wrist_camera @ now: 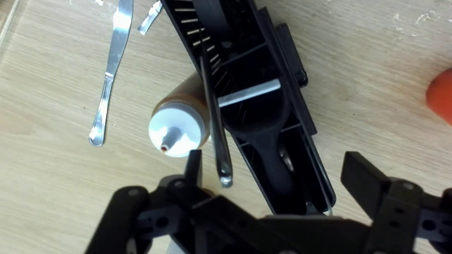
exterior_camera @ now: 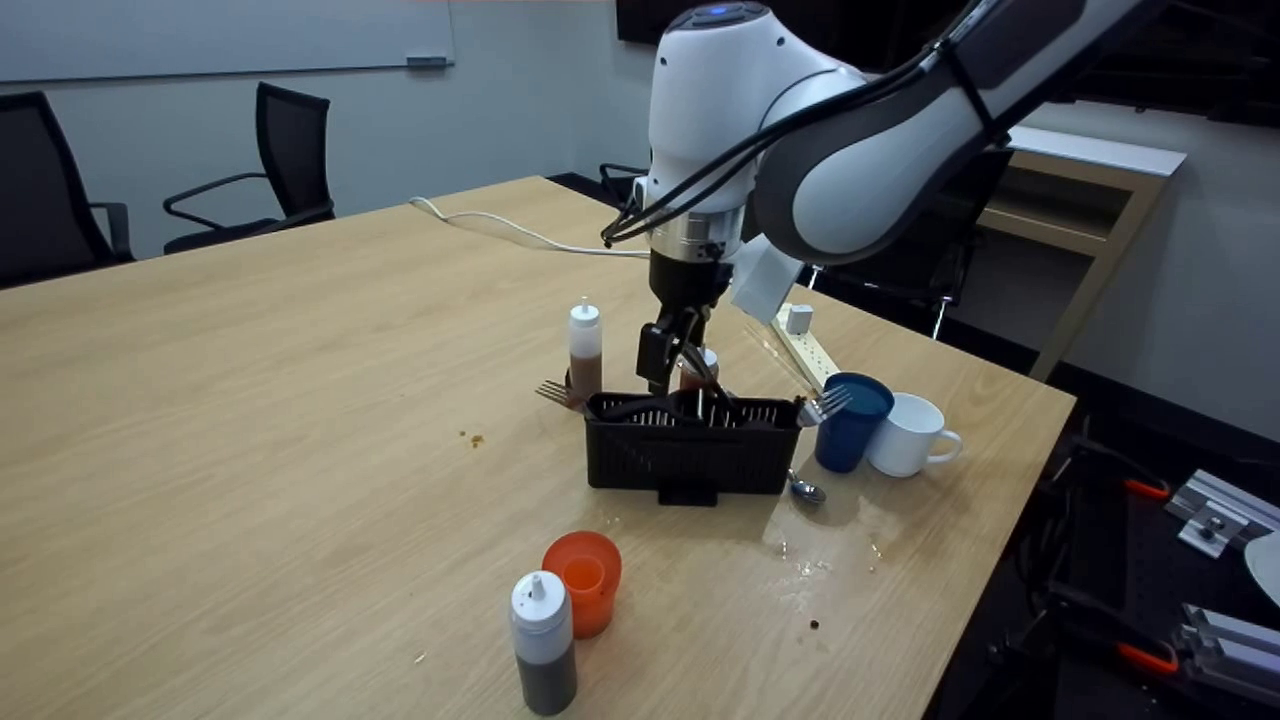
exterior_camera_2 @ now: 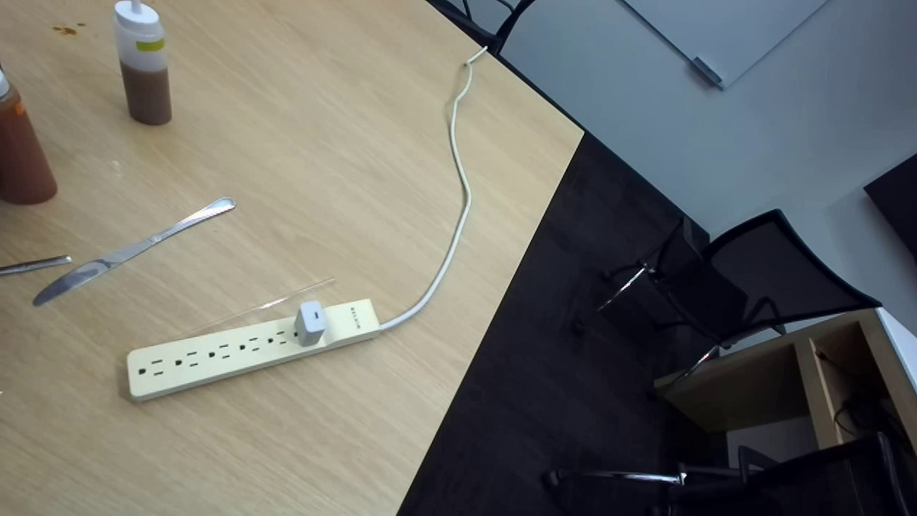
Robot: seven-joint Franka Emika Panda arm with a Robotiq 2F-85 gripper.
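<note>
A black slotted cutlery basket (exterior_camera: pixel 690 460) stands on the wooden table, with utensils lying in it and across it. My gripper (exterior_camera: pixel 674 366) hangs over its far side. In the wrist view the gripper is open, its fingers wide apart around the basket's lower end. Below that gap lies a black utensil handle (wrist_camera: pixel 273 165) inside the basket, not visibly gripped. A slender dark handle (wrist_camera: pixel 214 120) with a shiny tip slants out over the basket's edge, near the left finger. Beside the basket stands a white-capped brown bottle (wrist_camera: pixel 178 127).
Forks (exterior_camera: pixel 824 407) stick out at both basket ends; a spoon (exterior_camera: pixel 807 490) lies by it. A blue cup (exterior_camera: pixel 852 420) and white mug (exterior_camera: pixel 906 434) stand right, an orange cup (exterior_camera: pixel 590 606) in front. A knife (exterior_camera_2: pixel 137 249) and power strip (exterior_camera_2: pixel 249 348) lie behind.
</note>
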